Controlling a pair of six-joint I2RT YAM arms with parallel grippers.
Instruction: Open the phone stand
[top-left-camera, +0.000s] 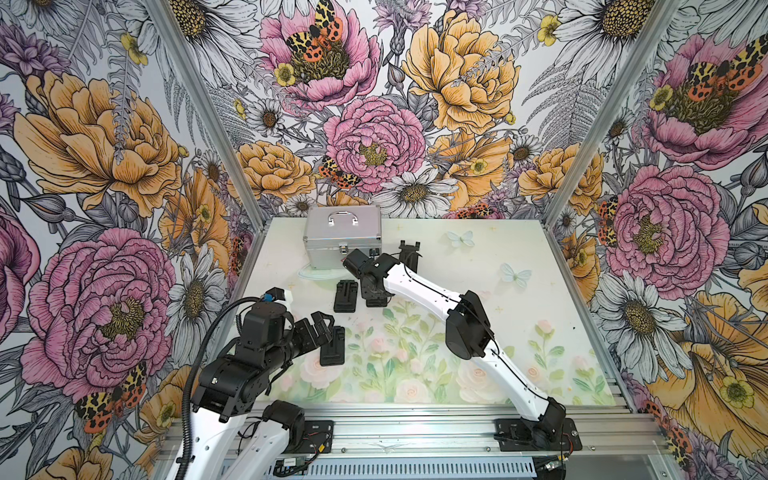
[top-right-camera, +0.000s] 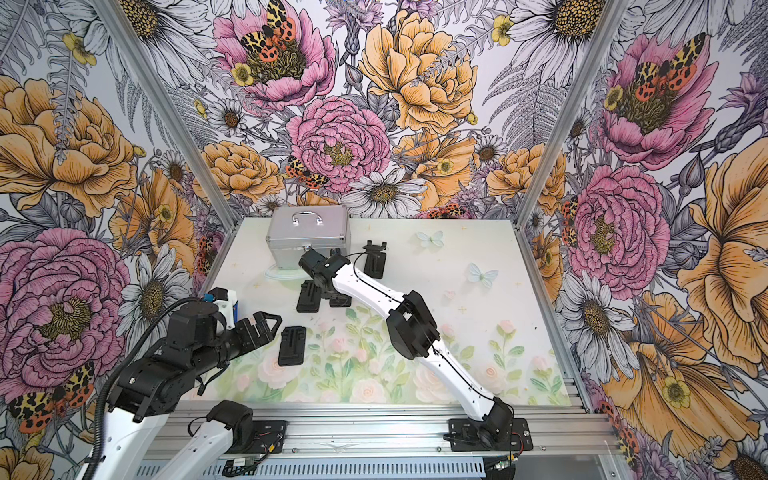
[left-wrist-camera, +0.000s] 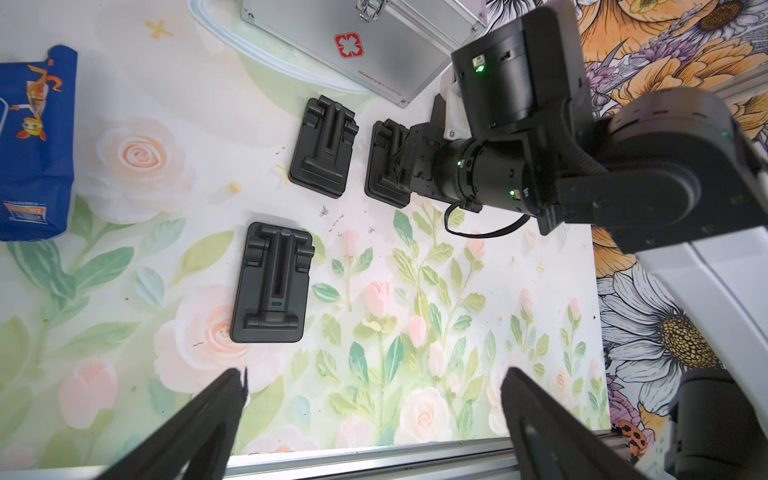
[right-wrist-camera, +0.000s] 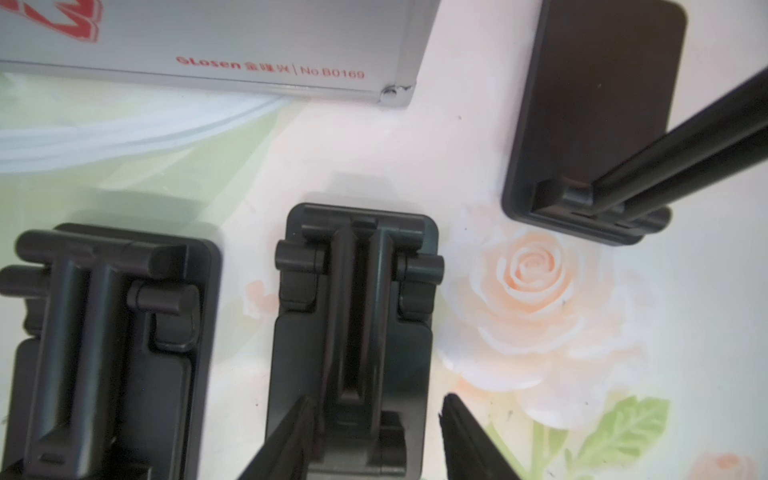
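Observation:
Three folded black phone stands lie flat on the table: one near the front (left-wrist-camera: 272, 284), one by the case (left-wrist-camera: 324, 148), and one below my right gripper. A fourth stand (right-wrist-camera: 600, 112) has its arms raised, to the right of them. Over the lower end of the third stand is my right gripper, its fingers apart on either side of that end; whether they touch it I cannot tell. At the left of the table my left gripper (top-right-camera: 276, 326) is open, empty, close to the front stand.
A silver case (top-left-camera: 344, 240) stands at the back left, just behind the folded stands. A blue packet (left-wrist-camera: 36, 144) lies at the left. The right half of the table (top-left-camera: 552, 328) is clear apart from my right arm.

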